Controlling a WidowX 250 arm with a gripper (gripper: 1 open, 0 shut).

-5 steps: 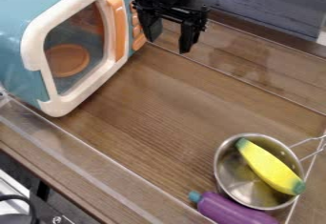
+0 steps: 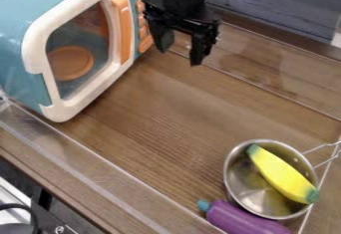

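Observation:
The black gripper hangs at the top centre, just right of the toy microwave, open with nothing seen between its fingers. The microwave is light blue with a white-framed door, an orange handle on the right and an orange disc inside. At the lower right a metal pot with a wire handle holds a yellow banana. A purple eggplant lies just below the pot.
The wooden counter is clear in the middle. A grey-blue wall runs along the back, and a clear ledge edge runs along the lower left.
Over the last second the gripper has shifted slightly, staying near the microwave's right side. The pot, banana and eggplant have not moved.

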